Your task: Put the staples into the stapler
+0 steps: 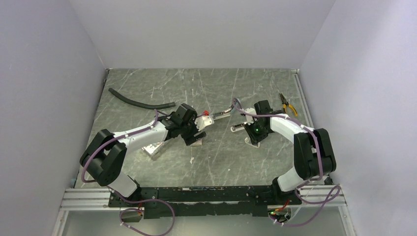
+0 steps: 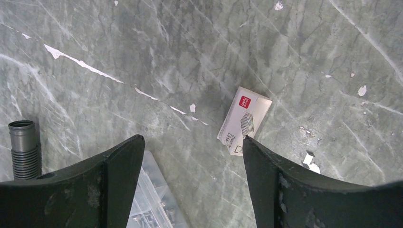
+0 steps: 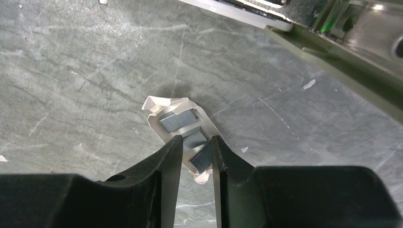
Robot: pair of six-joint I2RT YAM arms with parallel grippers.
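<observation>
An opened paper pack (image 3: 159, 102) holds several grey staple strips (image 3: 177, 120). My right gripper is low over it, part open, fingertips at the staples; whether it touches or grasps one I cannot tell. Green and metal stapler parts (image 3: 332, 57) lie at the upper right of the right wrist view, and near the middle of the table in the top view (image 1: 222, 114). My left gripper stands open above the table, a closed staple box (image 2: 242, 118) in view beyond its fingers.
A clear plastic case (image 2: 157, 190) lies at the left, a black hose (image 1: 140, 104) at the back left, yellow-handled pliers (image 1: 287, 105) at the back right. The front middle of the table is mostly clear.
</observation>
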